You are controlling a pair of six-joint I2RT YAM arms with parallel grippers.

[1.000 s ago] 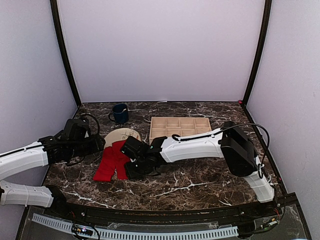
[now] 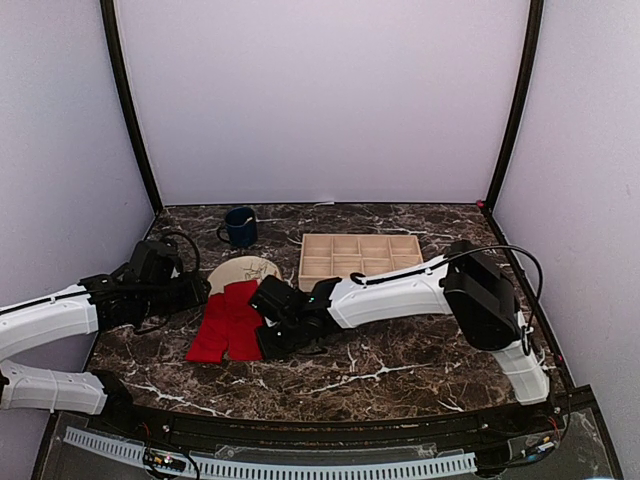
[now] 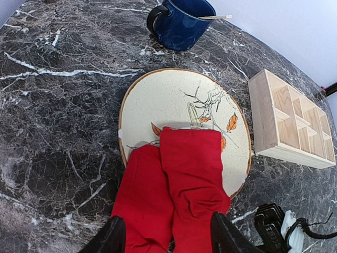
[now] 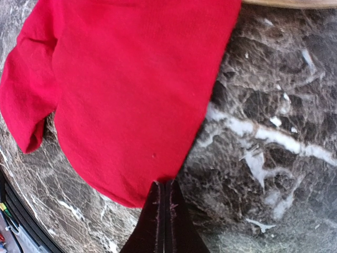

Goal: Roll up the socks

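Two red socks lie flat side by side, their upper ends over the round plate (image 3: 152, 95). In the left wrist view the left sock (image 3: 142, 195) and the right sock (image 3: 195, 168) touch along most of one side. My left gripper is open above them, a finger toward each side and nothing held. My right gripper is shut, its fingertips at a lower corner of the right sock (image 4: 126, 105). Whether a thin bit of cloth is pinched there cannot be made out. In the top view the right arm partly covers that sock.
A dark blue mug (image 2: 240, 227) with a stick in it stands behind the plate. To the right of the plate sits a wooden compartment box (image 2: 360, 248). Bare marble table (image 2: 400, 380) lies to the front right, below the right arm.
My right gripper has shifted slightly to the right. The lower end of the right sock shows wider, and the gap between the socks has narrowed. The left arm looks nearly still.
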